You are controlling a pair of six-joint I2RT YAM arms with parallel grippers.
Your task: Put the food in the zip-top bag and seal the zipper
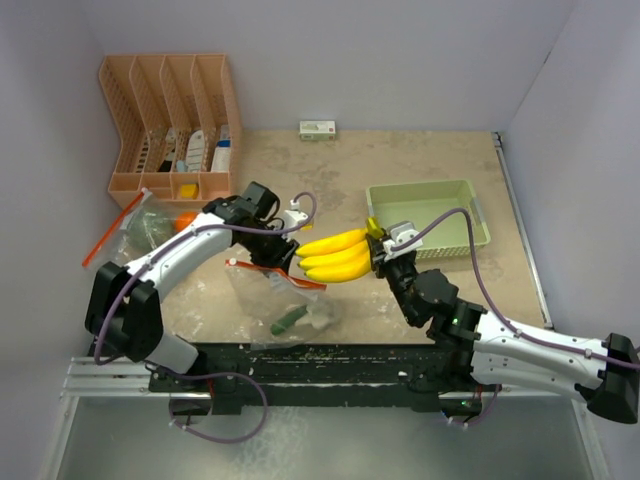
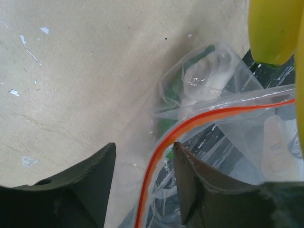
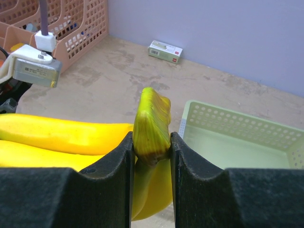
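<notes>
A clear zip top bag [image 1: 258, 300] lies near the table's front, its orange zipper edge [image 2: 199, 119] toward my left gripper. Inside it are a green item [image 1: 289, 320] and a whitish one. My left gripper is over the bag's mouth, its fingers [image 2: 102, 164] apart on either side of the orange edge without closing on it. Right of the bag, a bunch of yellow bananas [image 1: 338, 256] is held in the air, pointing left. My right gripper is shut on their stem end [image 3: 151, 126].
A green basket [image 1: 482, 225] stands at right, empty as far as shows. At the back left is a pink divided rack [image 1: 116, 130] with several items. Another clear bag [image 1: 147, 228] lies by it, and a small box [image 1: 317, 130] sits at the back wall.
</notes>
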